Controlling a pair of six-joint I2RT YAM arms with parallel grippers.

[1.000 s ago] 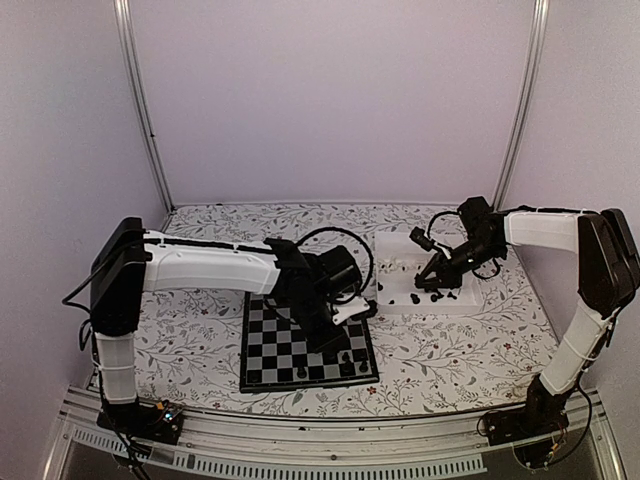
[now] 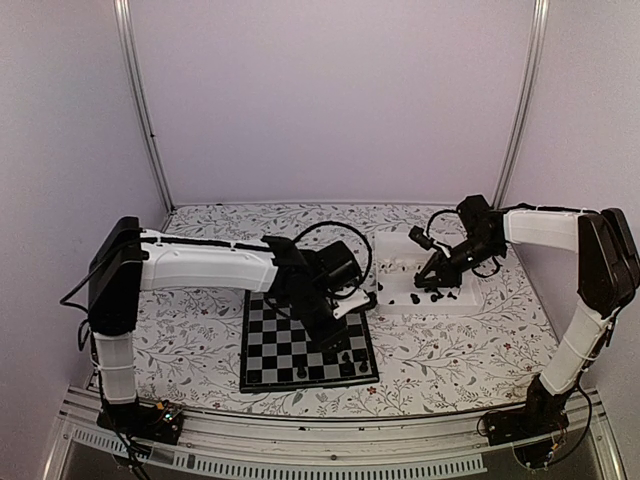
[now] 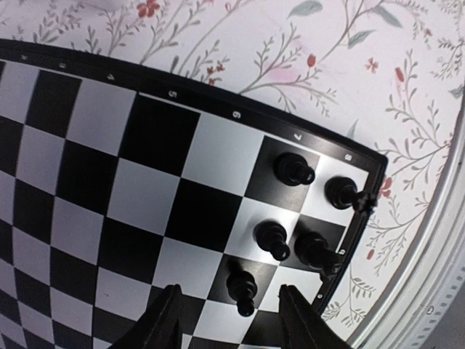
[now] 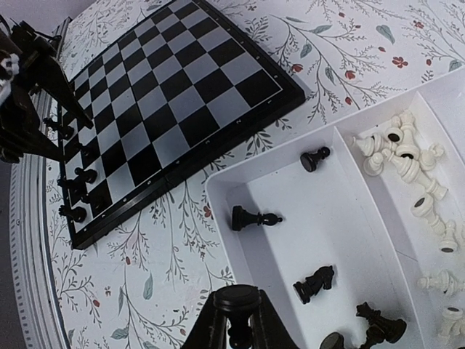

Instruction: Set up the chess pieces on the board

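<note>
The chessboard (image 2: 270, 360) holds several black pieces near one corner, among them a pawn (image 3: 241, 289), a piece (image 3: 272, 240) and a taller piece (image 3: 317, 251), all upright in the left wrist view. My left gripper hangs over that corner, its fingers apart with nothing seen held, a pawn beneath between them. My right gripper is over the piece box (image 4: 341, 211), with a black piece (image 4: 238, 297) upright between its fingers. Loose black pieces lie in the box, such as a pawn (image 4: 314, 159) and a knight (image 4: 314, 283).
White pieces (image 4: 407, 163) fill the box's other compartment. The box sits right of the board. The floral table is clear around both, bounded by walls and a metal front rail (image 2: 330, 435).
My left arm has shifted very slightly over the board. The right arm looks nearly unchanged.
</note>
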